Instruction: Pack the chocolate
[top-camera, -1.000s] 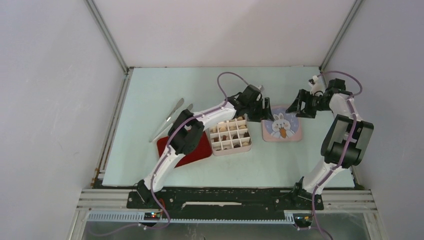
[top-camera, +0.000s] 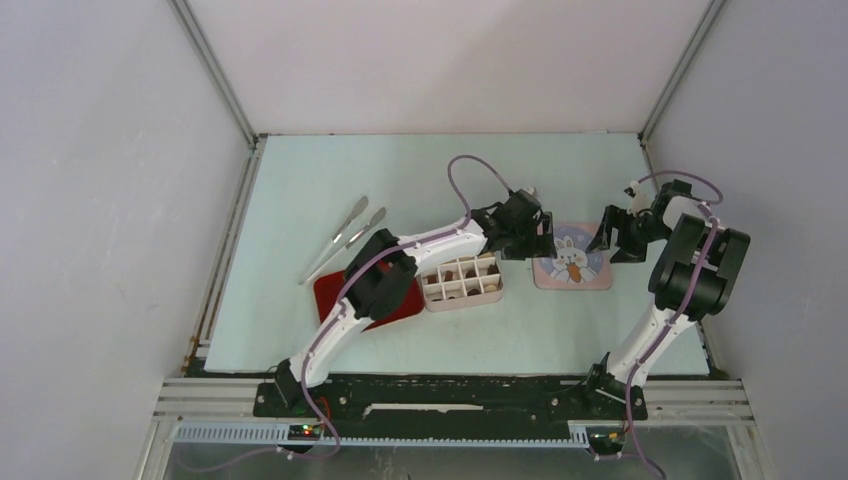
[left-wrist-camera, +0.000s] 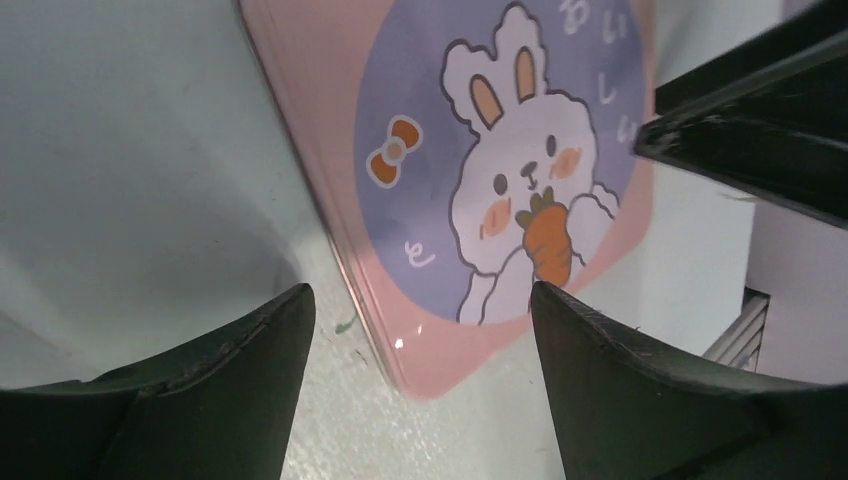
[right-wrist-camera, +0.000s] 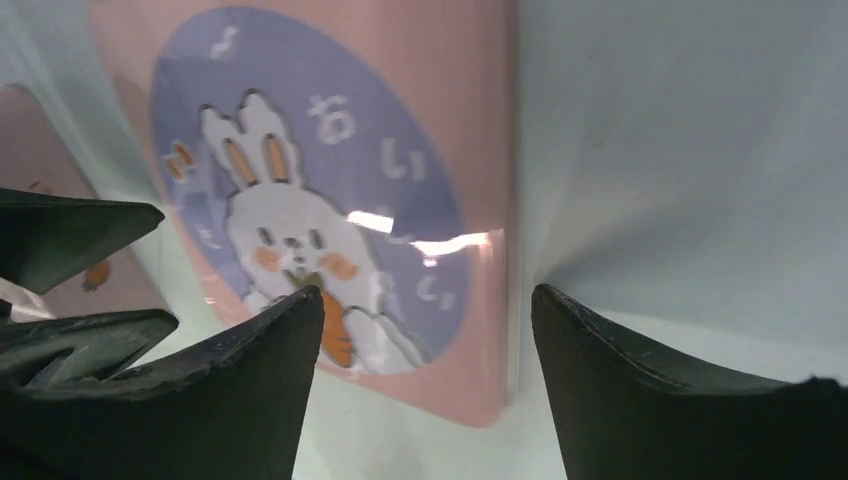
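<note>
A pink square lid (top-camera: 572, 270) with a rabbit print lies flat on the table, right of the white divided box (top-camera: 463, 287) that holds chocolates. My left gripper (top-camera: 532, 240) is at the lid's left end, part open; in the left wrist view its fingers straddle the lid's near corner. My right gripper (top-camera: 610, 240) is at the lid's right end, part open, its fingertips beside the lid's edge in the right wrist view. Neither shows a grip on the lid.
A red tray (top-camera: 400, 312) lies left of the box, partly under the left arm. A pair of metal tongs (top-camera: 330, 244) lies open at the left. The table front and back right are clear.
Both grippers have moved down toward the front of the table onto the lid's two ends. The lid sits slightly lower in the top view than one second ago.
</note>
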